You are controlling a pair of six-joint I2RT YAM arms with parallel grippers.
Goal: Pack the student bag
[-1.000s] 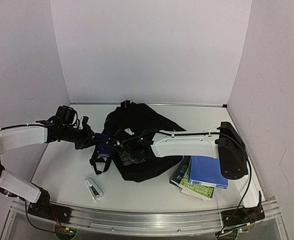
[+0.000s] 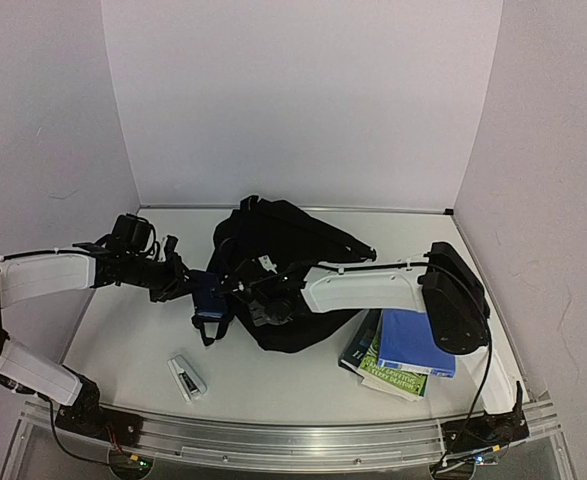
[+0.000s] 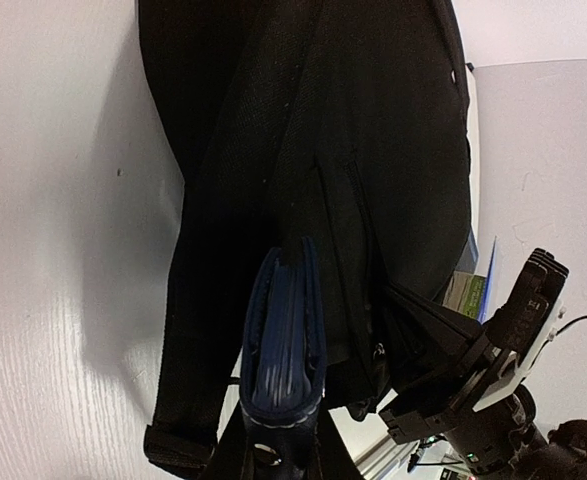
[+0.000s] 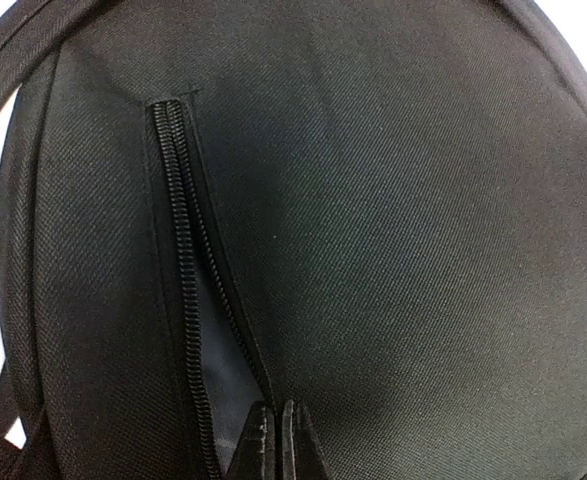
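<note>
The black bag point(image 2: 288, 245) lies in the middle of the table, with an open zipped pocket point(image 4: 228, 350) in its front. A dark blue case point(image 3: 313, 340) is held by my left gripper, which is shut on its near end. The case's far end rests against or just over the black fabric; its exact contact cannot be told. My right gripper is shut at the pocket's edge, with the fabric beside the zipper running in between its fingertips. In the top view the case point(image 2: 206, 292) lies between the two grippers, at the bag's left side.
A blue book point(image 2: 415, 342) lies on a green book point(image 2: 398, 378) and a dark book point(image 2: 361, 340) at the right front. A white stapler-like item point(image 2: 186, 378) sits at the left front. The table's left part is bare except for the white stapler-like item.
The bag's body and its left strap have shifted a little back and to the right. My right arm has moved slightly; the left one has barely moved and keeps the case.
</note>
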